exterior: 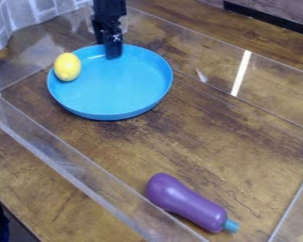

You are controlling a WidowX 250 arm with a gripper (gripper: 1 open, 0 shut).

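The dark gripper (pixel 109 47) hangs at the far edge of the blue plate (pixel 122 87), small and dim, so its finger gap is hard to make out. A yellow egg-shaped object (pixel 68 66) rests on the plate's left side, left of and below the gripper. A purple eggplant-like toy (pixel 185 202) with a teal tip lies on the wooden table at the lower right, well apart from the plate.
Clear panels border the wooden table (pixel 180 142) on several sides. A grey-white crumpled surface is at the upper left. The middle and right of the table are otherwise bare.
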